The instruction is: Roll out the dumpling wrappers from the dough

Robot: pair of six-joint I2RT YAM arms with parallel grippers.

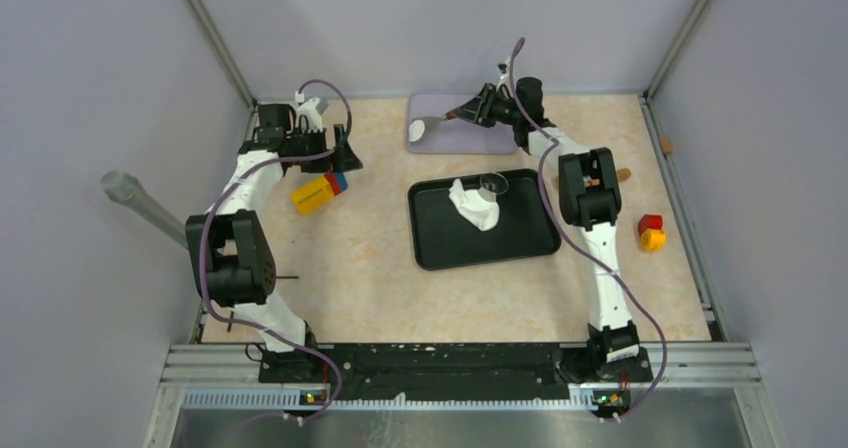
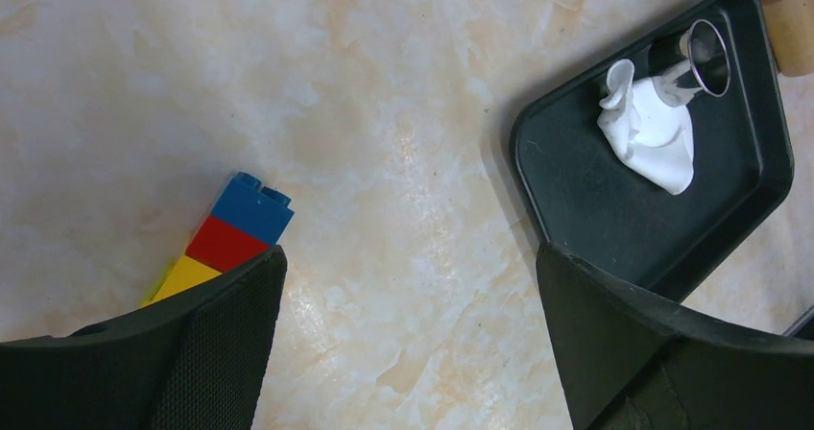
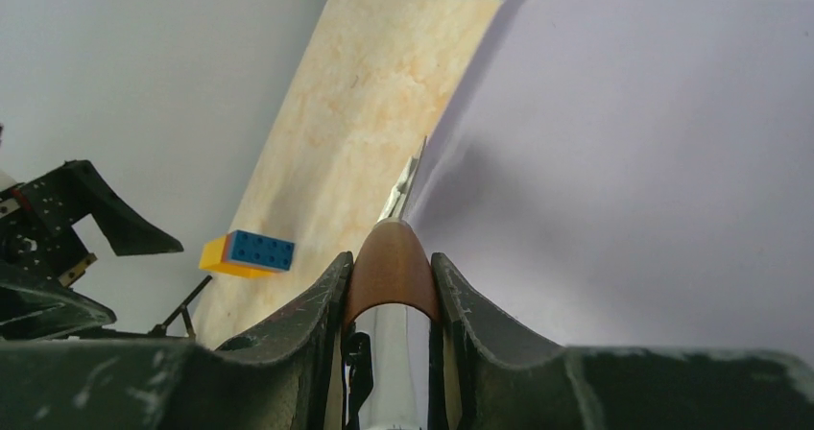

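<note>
My right gripper is shut on the wooden handle of a scraper, whose metal blade carries a small white dough piece over the left part of the lilac board. In the right wrist view the blade is edge-on and the dough is hidden. My left gripper stands open above the table at the left, with nothing between its fingers.
A black tray holds a white cloth and a steel cup. Toy bricks lie below the left arm; more blocks are at the right. The central front table is clear.
</note>
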